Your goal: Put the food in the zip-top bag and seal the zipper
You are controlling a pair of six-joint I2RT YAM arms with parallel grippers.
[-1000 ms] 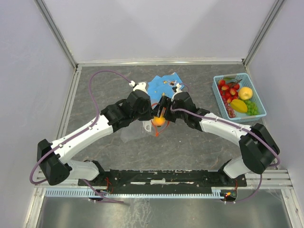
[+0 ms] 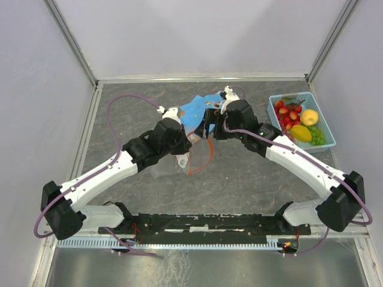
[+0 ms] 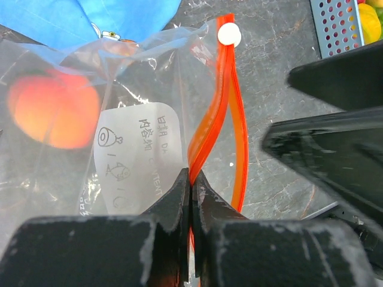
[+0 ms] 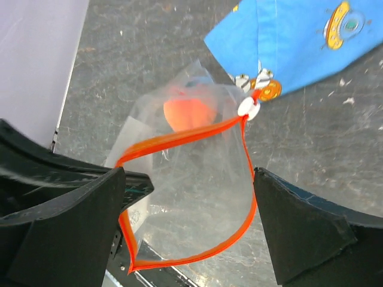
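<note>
The clear zip bag with an orange zipper has a red-orange food item inside, also visible through the plastic in the right wrist view point(image 4: 188, 110). My left gripper is shut on the bag's zipper edge. My right gripper point(image 2: 209, 122) is open above the bag's mouth, nothing between its fingers. The bag's mouth gapes as an orange loop in the right wrist view.
A blue printed cloth point(image 4: 299, 36) lies behind the bag. A crate point(image 2: 328, 140) of fruit and vegetables sits at the right. Grey mat is clear at the front.
The orange food has gone from between the right gripper's fingers down into the bag. The right gripper has lifted slightly; the left has moved a little toward the front left.
</note>
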